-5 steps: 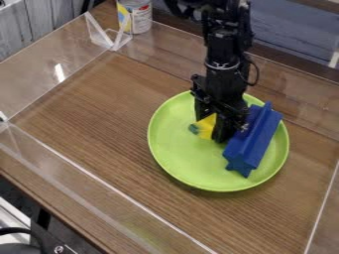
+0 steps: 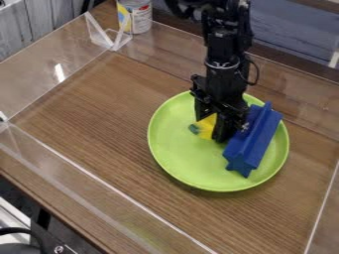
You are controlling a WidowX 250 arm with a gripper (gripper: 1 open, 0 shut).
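A black robot arm reaches down from the top centre, its gripper point(image 2: 216, 121) low over a green plate point(image 2: 179, 164). Just under it is a small yellow object point(image 2: 205, 126) with a teal end, partly hidden by the gripper, which appears shut on it. A long blue block point(image 2: 252, 145) lies on the plate's right side, against the gripper's right.
The wooden table point(image 2: 93, 119) is clear to the left and front. A can point(image 2: 134, 15) stands at the back left, near a white bent object point(image 2: 109, 32). A wall runs behind at the top right.
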